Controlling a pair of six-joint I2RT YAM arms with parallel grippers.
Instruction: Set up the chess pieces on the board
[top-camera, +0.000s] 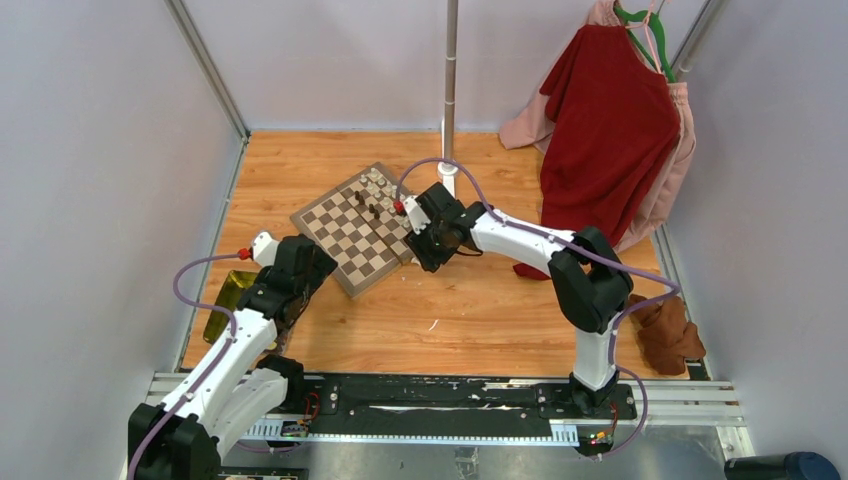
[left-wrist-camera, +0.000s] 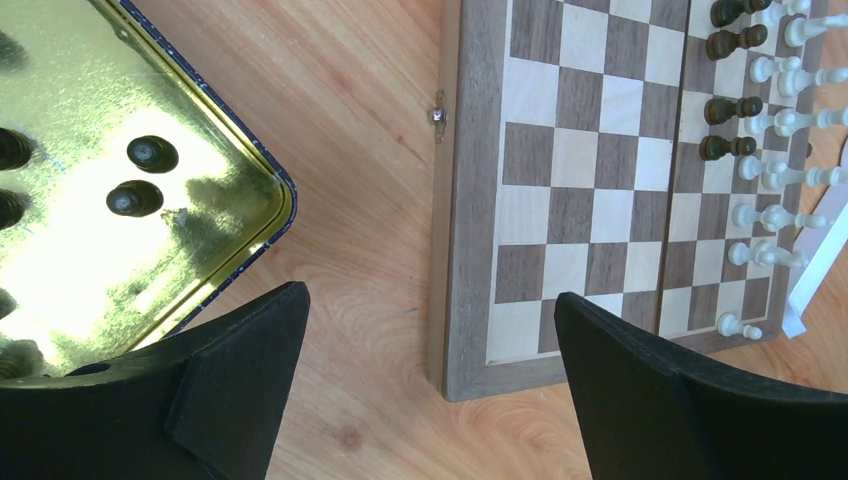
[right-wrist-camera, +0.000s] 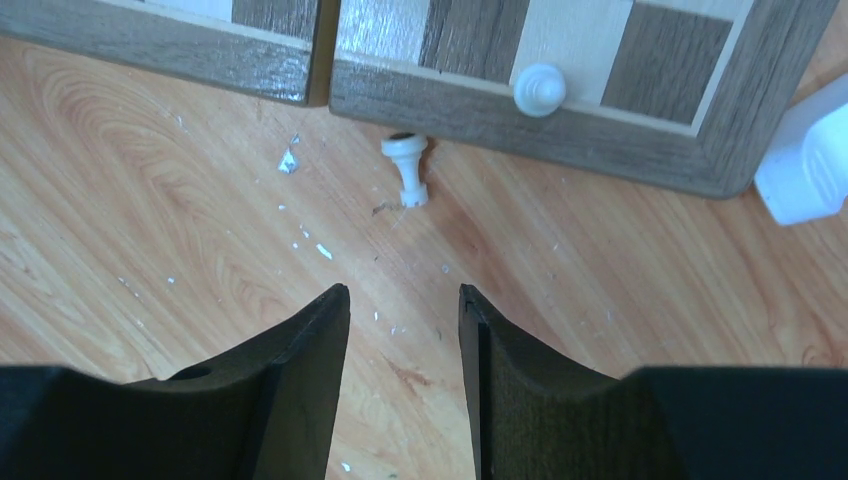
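The folding chessboard (top-camera: 350, 240) holds rows of white pieces (left-wrist-camera: 800, 120) and several dark pieces (left-wrist-camera: 735, 105) along one half. A loose white piece (right-wrist-camera: 407, 168) lies on the wood just outside the board's edge. My right gripper hangs open over the wood near that piece, nothing between its fingers. My left gripper is open above the gap between a gold tray (left-wrist-camera: 240, 185) and the board. Several dark pieces (left-wrist-camera: 153, 153) are in that tray.
A vertical pole (top-camera: 449, 60) stands behind the board. Red and pink clothing (top-camera: 610, 120) hangs at the right. A brown cloth (top-camera: 668, 335) lies front right. The front middle of the table is mostly clear.
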